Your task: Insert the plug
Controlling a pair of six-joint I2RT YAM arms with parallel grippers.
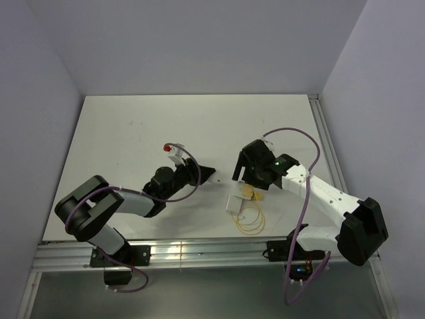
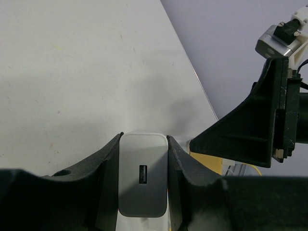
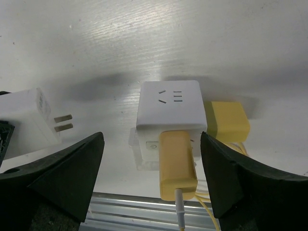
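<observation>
A white plug block with two metal prongs [image 3: 63, 123] is held in my left gripper, which is shut on it. In the top view that gripper [image 1: 212, 174] stands left of the socket. The white socket [image 3: 171, 103], its slots facing up, sits on the table in the right wrist view. Against its near side a yellow plug [image 3: 177, 166] with a pale cable end shows between the fingers of my right gripper. Those fingers [image 3: 86, 156] stand apart, with clear gaps on both sides of the yellow plug; the left gap is wider.
A second yellow block [image 3: 227, 121] lies beside the socket's right side. A white block [image 1: 234, 203] and looped yellow cable [image 1: 251, 222] lie toward the table's front edge. The table's back and left are clear.
</observation>
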